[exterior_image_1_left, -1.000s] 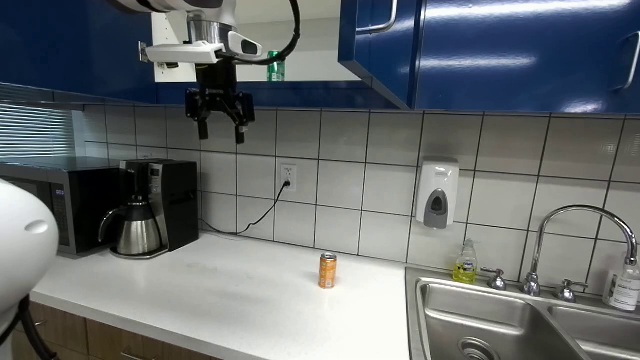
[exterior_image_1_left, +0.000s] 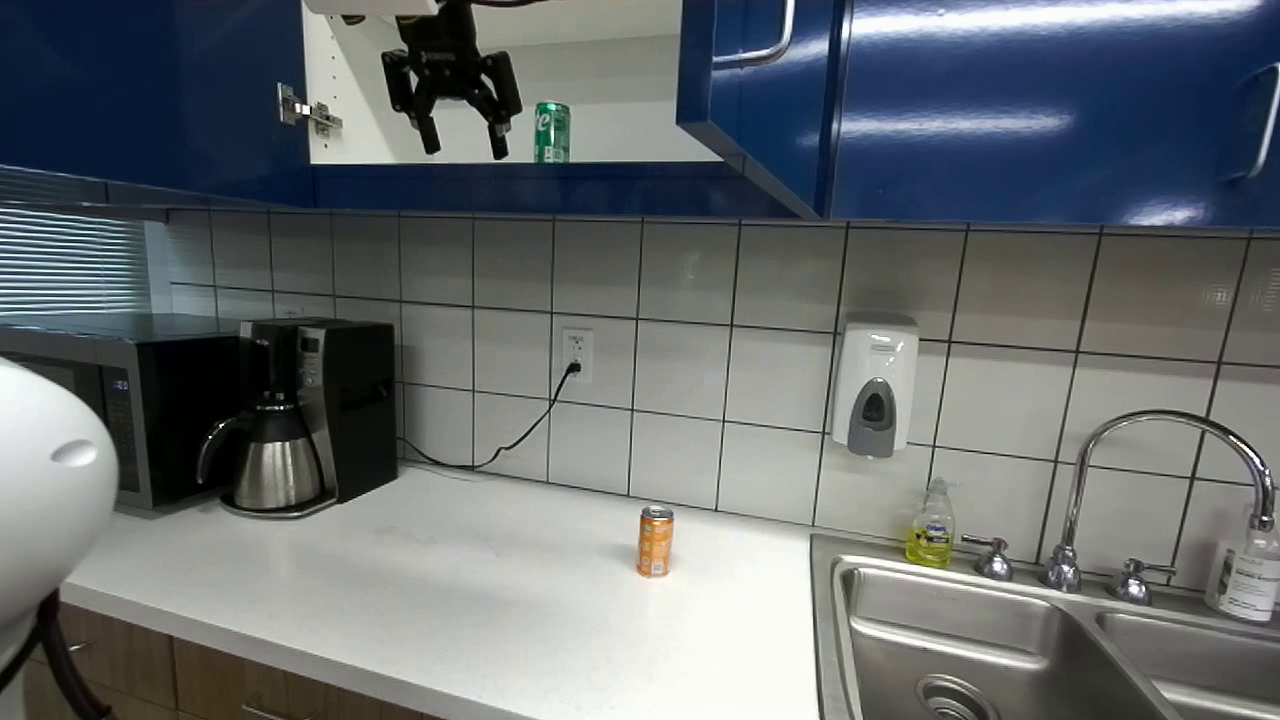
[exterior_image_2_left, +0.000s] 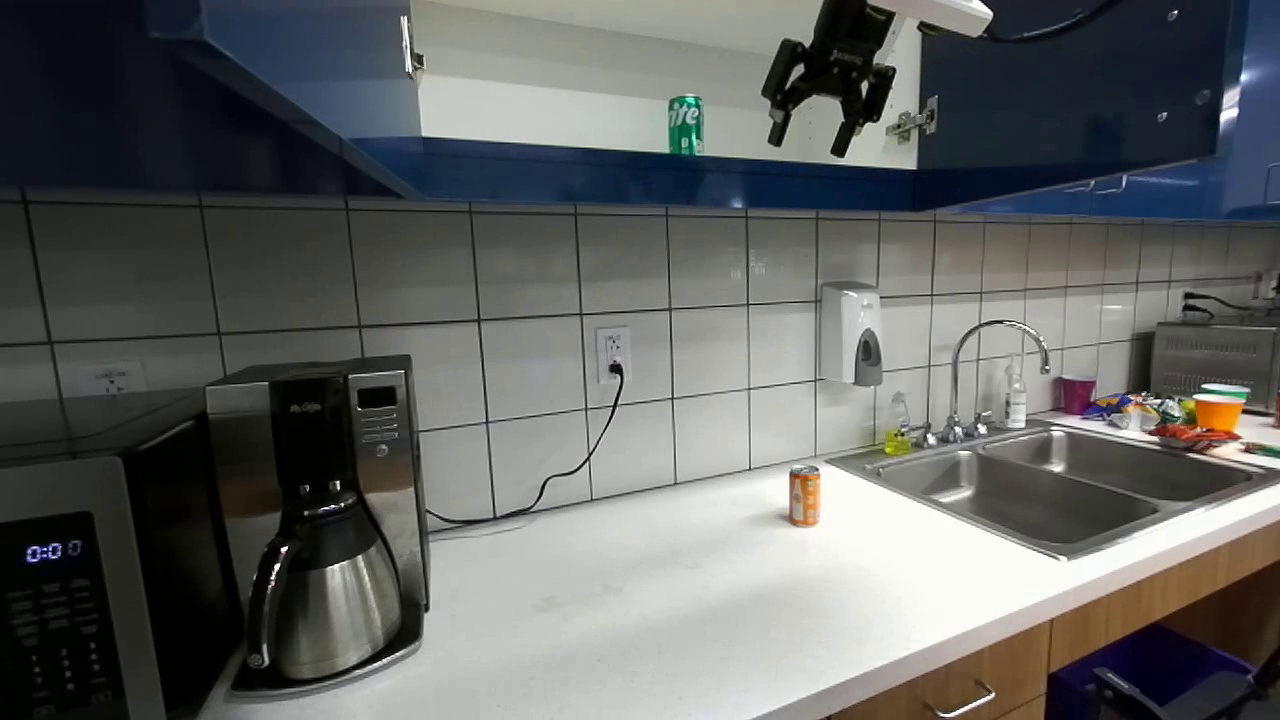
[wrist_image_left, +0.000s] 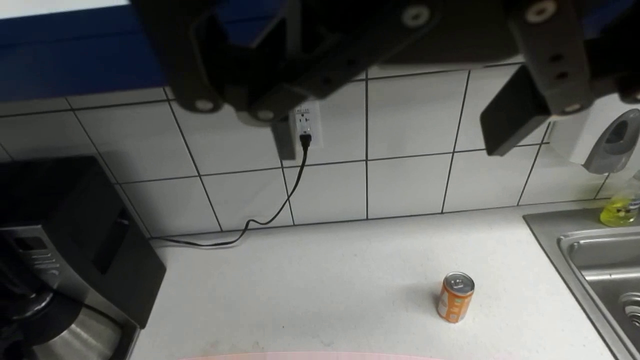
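Note:
My gripper (exterior_image_1_left: 465, 146) is open and empty, pointing down, high up in front of the open wall cabinet. In exterior view 2 the gripper (exterior_image_2_left: 809, 142) hangs to the right of a green can (exterior_image_2_left: 685, 125), which stands upright on the cabinet shelf; in exterior view 1 the green can (exterior_image_1_left: 552, 132) shows just right of the fingers. An orange can (exterior_image_1_left: 654, 541) stands upright on the white counter, far below the gripper. From the wrist, the orange can (wrist_image_left: 456, 297) appears at lower right, well away from the spread fingertips (wrist_image_left: 514, 112). The green can is outside the wrist view.
The cabinet's blue doors (exterior_image_1_left: 768, 96) stand open on both sides of the shelf. A coffee maker (exterior_image_1_left: 314, 408) and microwave (exterior_image_1_left: 132, 396) occupy the counter's left end. The sink (exterior_image_1_left: 960, 624) lies to the right, below a soap dispenser (exterior_image_1_left: 875, 384). Mid-counter is mostly clear.
The gripper has risen from below the shelf edge to shelf height, its fingers still spread wide. Both cans stand where they were.

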